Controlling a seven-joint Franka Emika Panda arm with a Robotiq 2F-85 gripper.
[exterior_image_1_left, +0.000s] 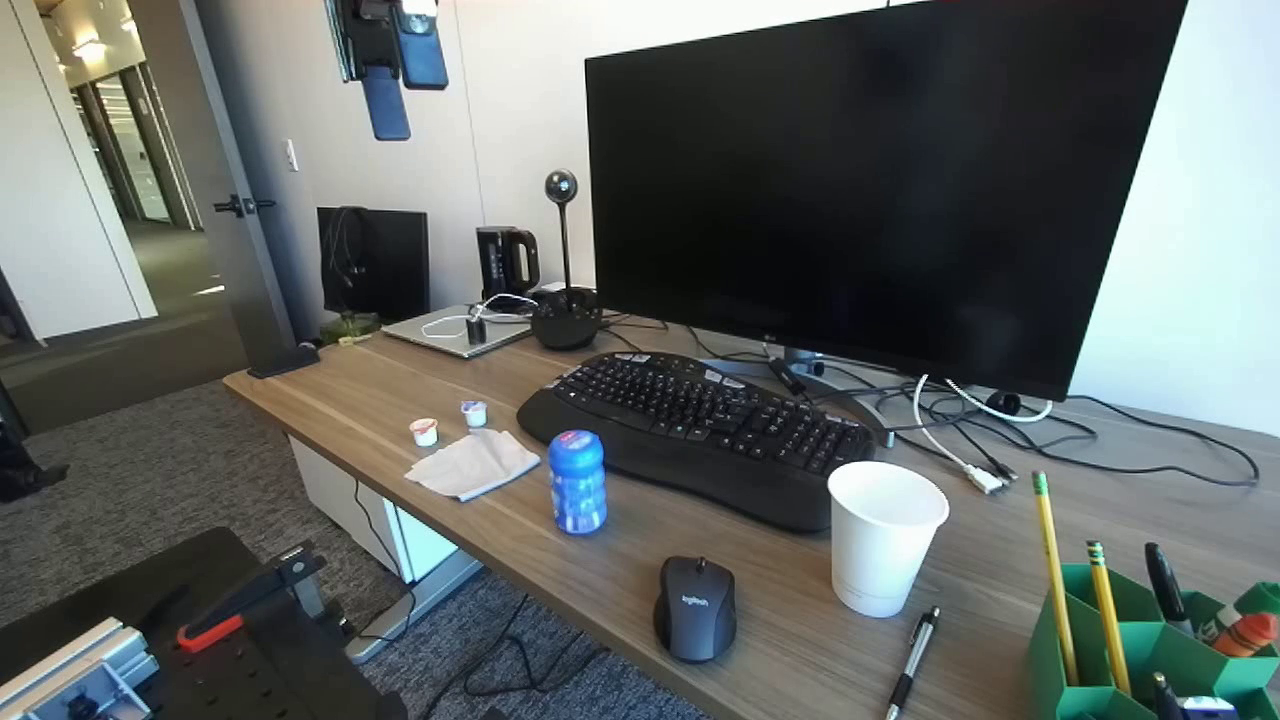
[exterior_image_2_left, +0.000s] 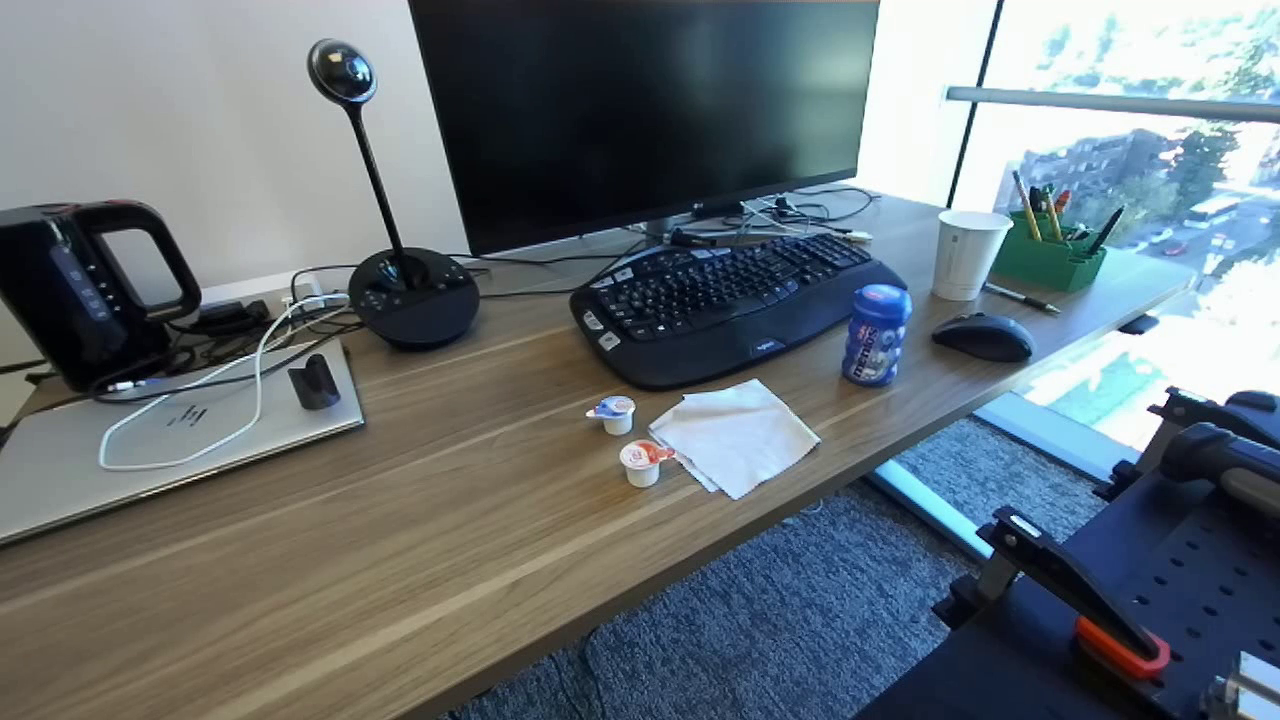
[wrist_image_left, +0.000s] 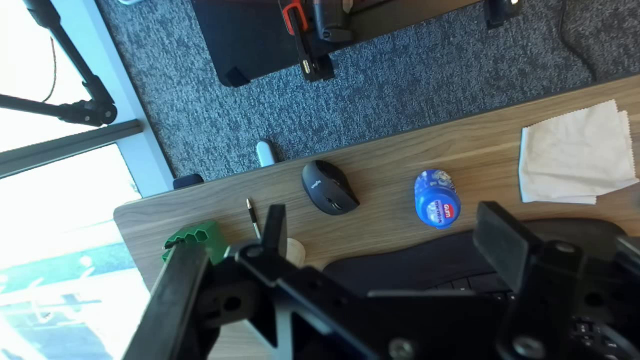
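Observation:
In the wrist view my gripper is open, its two dark fingers wide apart and nothing between them. Its fingertips also show at the top of exterior view 1, high above the desk. A blue gum bottle (exterior_image_1_left: 578, 484) stands upright near the desk's front edge. A folded pale cloth (exterior_image_2_left: 735, 438) lies beside it, with two small creamer cups (exterior_image_2_left: 617, 414) close by. The black mouse (exterior_image_1_left: 696, 608) and a white paper cup (exterior_image_1_left: 888, 538) are on the other side of the bottle. A pen (exterior_image_1_left: 914, 662) lies near the cup. My gripper partly hides the cup in the wrist view.
A black keyboard (exterior_image_2_left: 744, 306) sits before the large monitor (exterior_image_1_left: 864, 192). Around it are cables, a green pen holder (exterior_image_2_left: 1056, 260), a webcam stand (exterior_image_2_left: 414, 298), a laptop (exterior_image_2_left: 180, 432) and a kettle (exterior_image_2_left: 90, 294). Bare wood spans the desk's front left in exterior view 2.

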